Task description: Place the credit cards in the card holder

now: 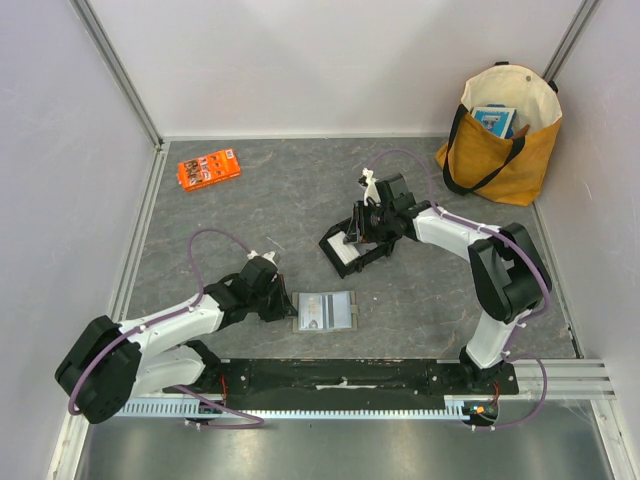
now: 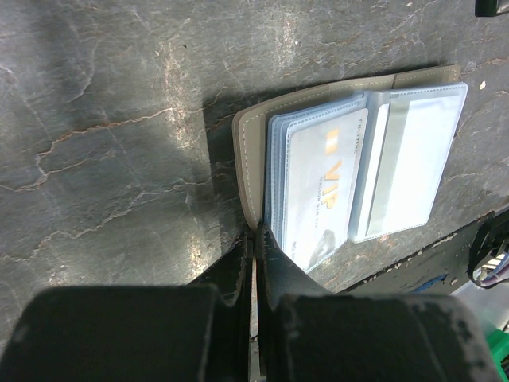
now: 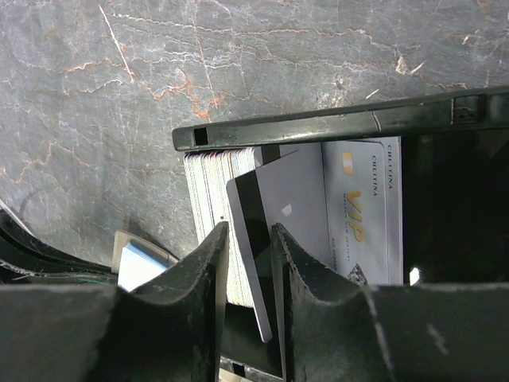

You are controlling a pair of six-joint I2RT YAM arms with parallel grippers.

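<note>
The open card holder (image 1: 325, 311) lies on the grey table with clear sleeves, one showing a VIP card (image 2: 322, 183). My left gripper is shut at the holder's left edge; whether that edge is between its tips cannot be told. A black tray (image 3: 318, 121) holds a dense row of white-edged cards (image 3: 208, 199), a tilted grey card (image 3: 286, 203) with a black stripe and grey VIP cards (image 3: 358, 207). My right gripper is over the tray with fingers parted around the lower part of the tilted card; contact is unclear.
An orange packet (image 1: 208, 169) lies at the back left. A yellow tote bag (image 1: 520, 160) stands at the back right. The table is clear between the packet and the holder and to the right of the holder.
</note>
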